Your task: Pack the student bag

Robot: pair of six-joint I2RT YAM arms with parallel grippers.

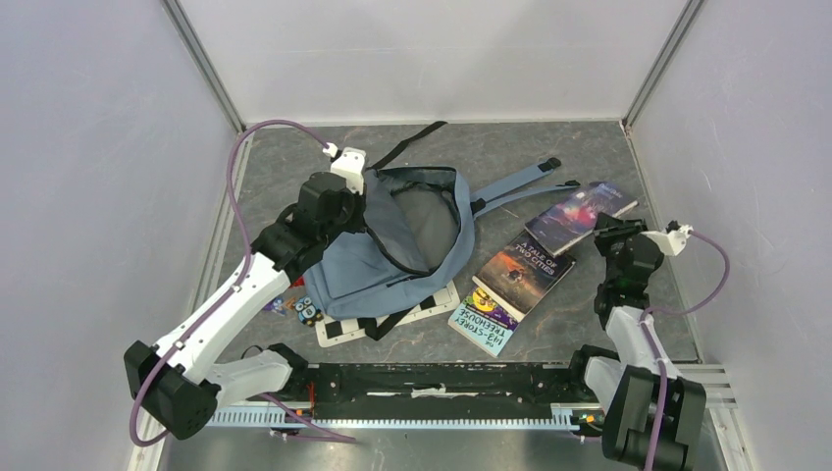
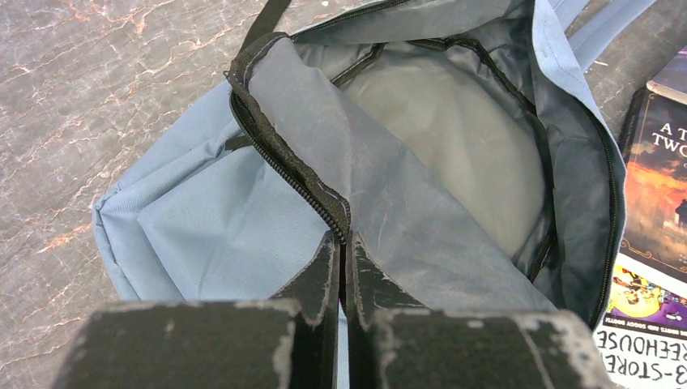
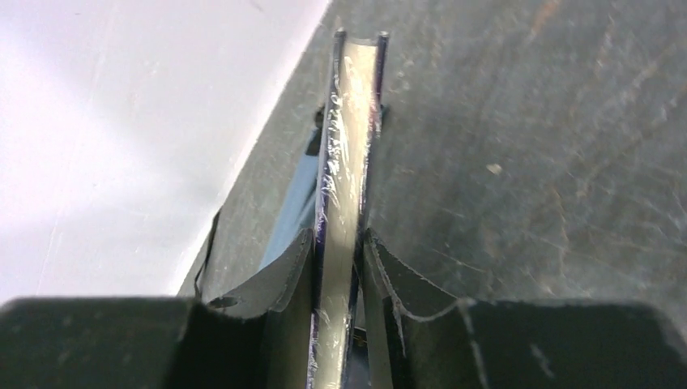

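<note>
A blue backpack [image 1: 363,275] lies on the floor with its main compartment open and grey lining showing. My left gripper is shut on the zippered edge of the bag's flap [image 2: 300,174], holding it back. On the right, my right gripper [image 1: 600,224] is shut on a dark purple book [image 1: 579,216]. In the right wrist view the book's page edge [image 3: 344,154] runs upright between the fingers, and its cover is seen edge-on. A Tale of Two Cities [image 1: 522,275] lies just below and left of the held book, over the Treehouse book [image 1: 483,322].
A black-and-white board [image 1: 432,306] and small colourful items [image 1: 307,310] lie partly under the bag's lower side. Blue shoulder straps [image 1: 515,184] stretch toward the purple book. Bare floor [image 1: 530,142] shows at the back and far right.
</note>
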